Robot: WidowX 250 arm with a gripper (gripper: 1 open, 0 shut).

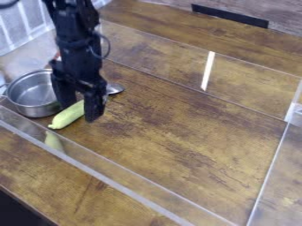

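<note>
My black gripper [84,108] hangs low at the left of the camera view, open, over the end of a pale yellow-green elongated object [64,119] lying on the wooden table. Just left of it sits a metal bowl [32,97]. Behind the gripper a small silver utensil-like piece [113,89] lies partly hidden. Whether the fingers touch the elongated object is unclear.
The wooden table [200,132] is bare across the middle and right. Clear transparent edges run along the front and right. A white strip [207,71] is visible at the upper right.
</note>
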